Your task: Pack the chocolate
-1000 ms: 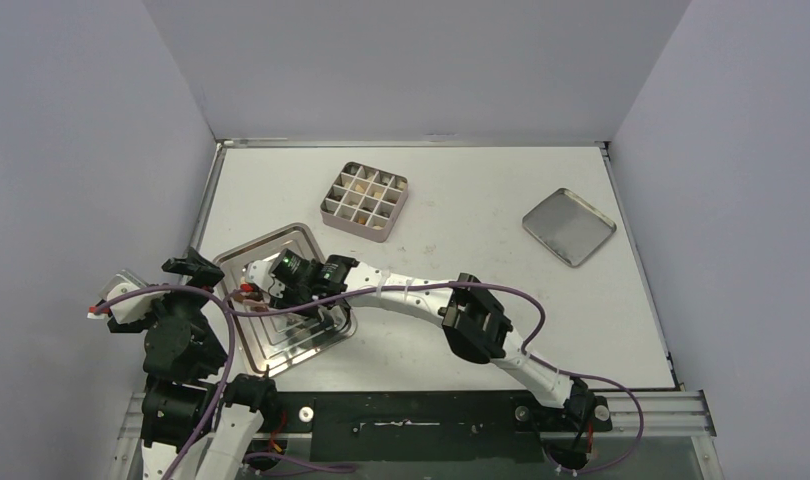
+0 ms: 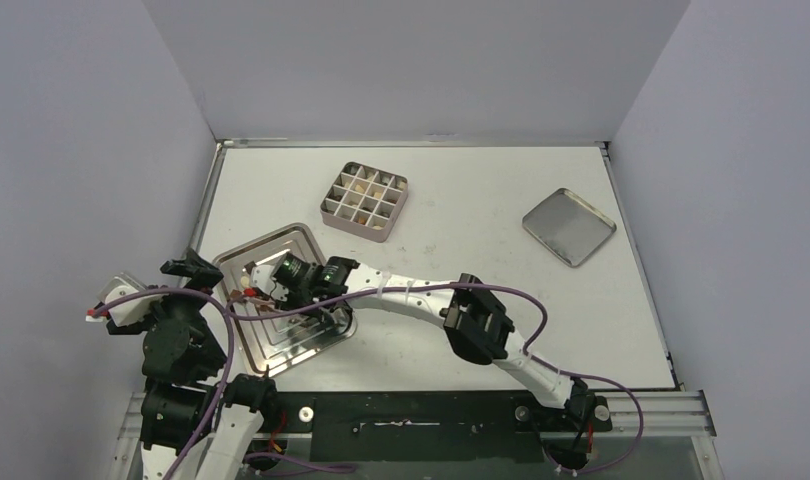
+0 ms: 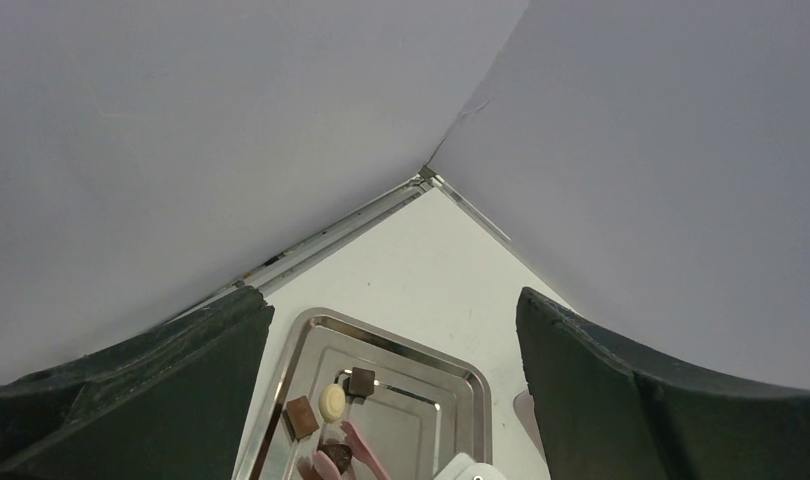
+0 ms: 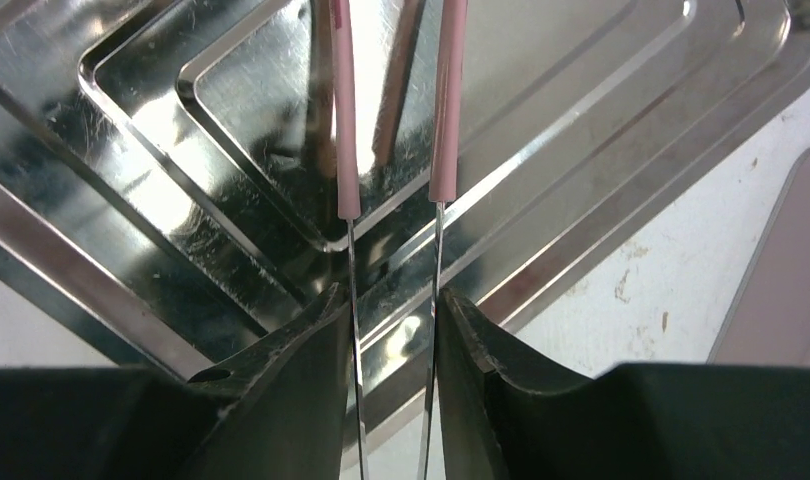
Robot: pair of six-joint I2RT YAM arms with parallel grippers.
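The silver tray (image 2: 266, 351) at the left holds dark and white chocolates, including a brown square (image 3: 301, 418), a white round piece (image 3: 332, 402) and a dark square (image 3: 361, 381). My right gripper is low over this tray, gripping pink-tipped tongs with the tips apart; in the left wrist view a dark round chocolate (image 3: 337, 456) lies between the tips. The right wrist view cuts off the tip ends. My left gripper stands open at the left edge, empty. The compartment box (image 2: 364, 200) behind the tray holds pieces in some cells.
An empty metal tray (image 2: 569, 227) lies at the back right. The middle and right of the white table (image 2: 481, 190) are otherwise clear. Walls enclose the left, back and right; purple cables run over both arms.
My left arm stays in place.
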